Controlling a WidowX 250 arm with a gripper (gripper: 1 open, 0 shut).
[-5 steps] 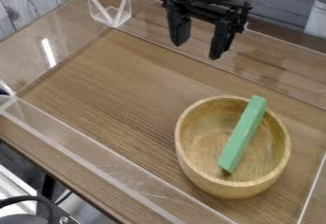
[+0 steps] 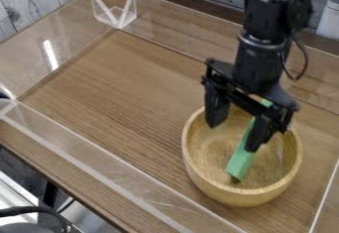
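My black gripper (image 2: 245,108) hangs from the top right, low over a wooden bowl (image 2: 209,171) at the lower right, its fingers spread open around the upper part of a green bar (image 2: 241,160) lying slanted in the bowl. The arm hides part of the bar and the bowl's back rim.
A clear, V-shaped plastic piece (image 2: 113,9) stands at the back left. The wooden table (image 2: 106,88) is clear on the left and middle. A wall edge runs along the top left, and a black cable lies at the bottom left corner.
My gripper has come down and forward from the back of the table to over the bowl and green bar. The bowl and bar look unmoved.
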